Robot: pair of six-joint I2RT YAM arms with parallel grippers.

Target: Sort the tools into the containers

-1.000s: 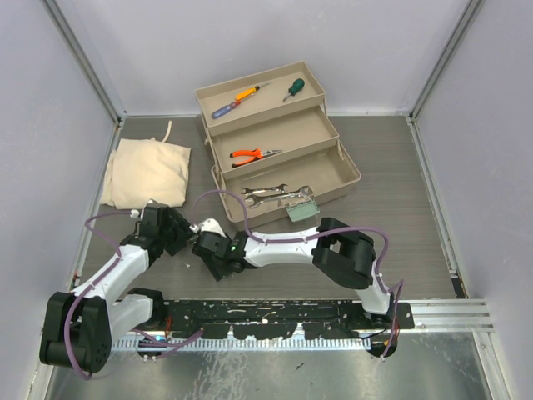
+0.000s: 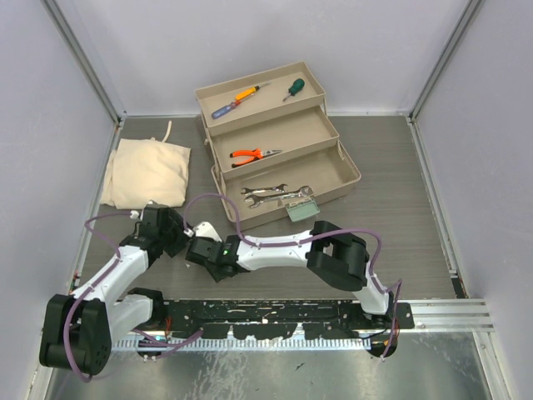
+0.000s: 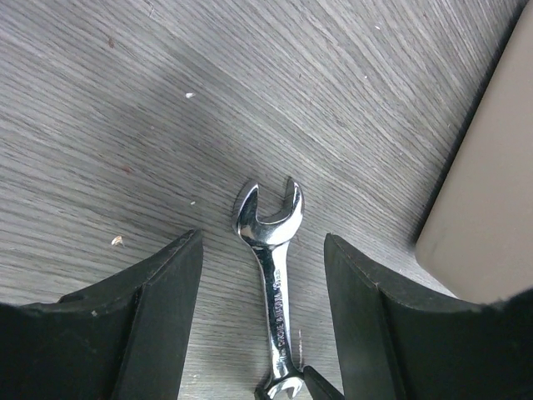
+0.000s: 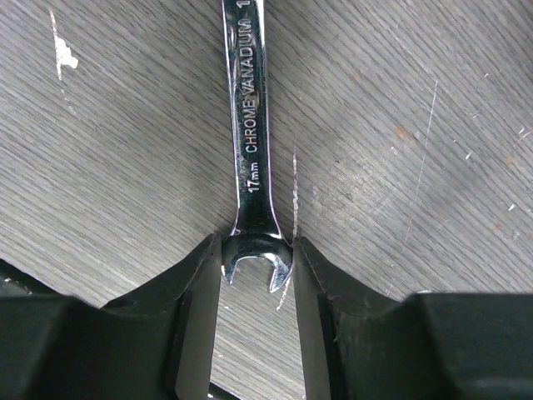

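Note:
A chrome wrench (image 3: 276, 300) lies on the grey table, its open-ended head between the spread fingers of my left gripper. Bare table shows on both sides of that head, so the left gripper is open and apart from it. At the other end, marked 17mm, the right gripper has a fingertip close against each side of the wrench's head (image 4: 256, 247). Whether those fingers grip it cannot be told. Dark tips at the lower edge of the left wrist view flank the same end. In the top view the arms largely hide this wrench.
A beige tiered toolbox (image 2: 354, 178) stands behind the arms. Screwdrivers lie in its top tray, orange pliers (image 2: 254, 156) in the middle, and wrenches (image 2: 279, 197) in the bottom. A cream cloth bag (image 2: 146, 173) lies at left. Table right of the toolbox is clear.
Over the past second the right arm has shifted slightly left towards the left gripper. The left arm, toolbox and bag show no visible movement.

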